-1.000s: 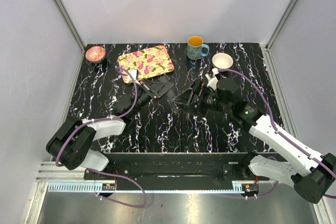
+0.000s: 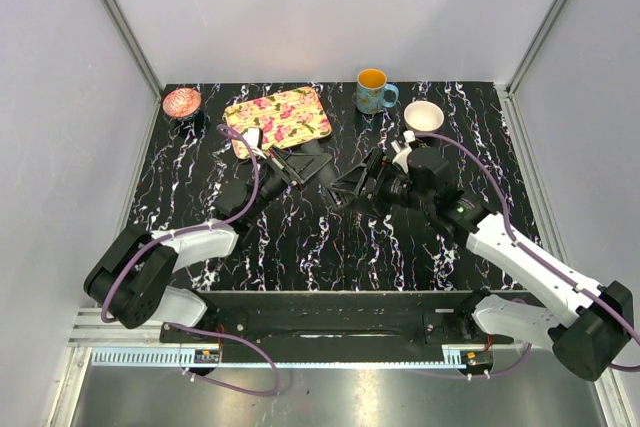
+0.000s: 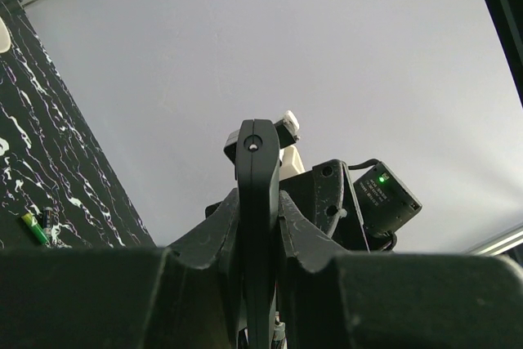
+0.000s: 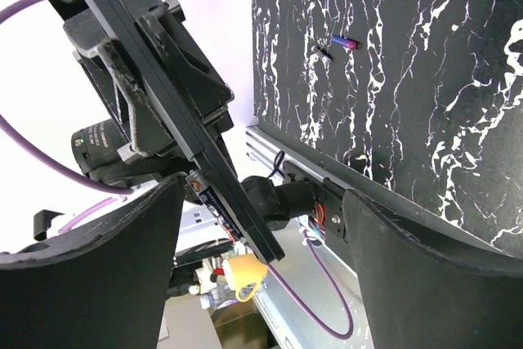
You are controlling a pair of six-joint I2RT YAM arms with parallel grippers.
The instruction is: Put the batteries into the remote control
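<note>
A dark elongated remote stands edge-on in my left gripper (image 2: 312,167), which is shut on it; in the right wrist view its battery compartment shows near the low end of the remote (image 4: 216,194). My right gripper (image 2: 350,192) is beside that end, its fingertips parted around it in its wrist view, part open. Loose batteries lie on the dark marble surface: a green one, a dark one beside it, and a blue-purple one (image 4: 346,42) with a dark one (image 4: 321,52) in the right wrist view.
At the back are a floral board (image 2: 280,112), a red bowl (image 2: 182,102), a mug (image 2: 370,97) and a white bowl (image 2: 424,117). The front middle of the surface and both its sides are largely clear.
Very little differs in the top view; my right arm has shifted very slightly, while the left gripper has risen slightly with the remote.
</note>
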